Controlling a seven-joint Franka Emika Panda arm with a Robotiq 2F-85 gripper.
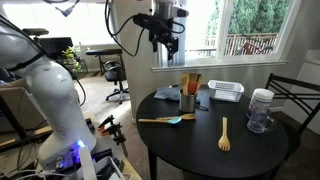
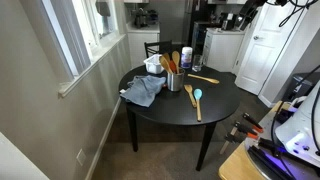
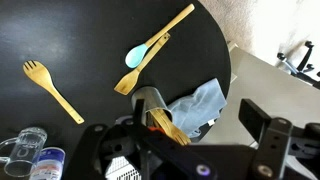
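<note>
High above the round black table, my gripper is open with nothing between its fingers. A metal canister holding several wooden utensils stands upright on the table; in the wrist view the canister appears between the fingers, well below them. A wooden fork lies alone on one side. Close to the canister, a wooden spatula lies beside a blue-headed spoon. A crumpled grey cloth rests near the table's edge, next to the canister.
A white basket sits at the back of the table. Near it stand a jar with a white lid and a clear glass mug. A black chair is beside the table. The table's front part is clear.
</note>
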